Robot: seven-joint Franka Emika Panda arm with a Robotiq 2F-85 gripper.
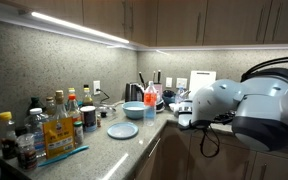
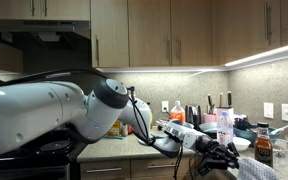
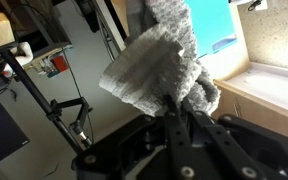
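A grey cloth (image 3: 149,72) fills the middle of the wrist view, bunched where my gripper is shut on it. Its loose part spreads out past the black fingertips. From exterior view 2, the cloth (image 2: 255,170) hangs at the lower right, beside my gripper (image 2: 228,158) and near the counter's edge. Part of the cloth is cut off by the frame there. In exterior view 1 the arm (image 1: 216,98) reaches in from the right at the counter corner, and I cannot make out the fingers or cloth clearly.
A blue bowl (image 1: 134,110), a light blue plate (image 1: 123,130) and a tall clear bottle (image 1: 151,104) stand on the counter (image 1: 109,158). Several bottles and jars crowd its near left. A dark bottle (image 2: 263,148) stands close to the gripper. The counter front has a blue-green utensil lying on it.
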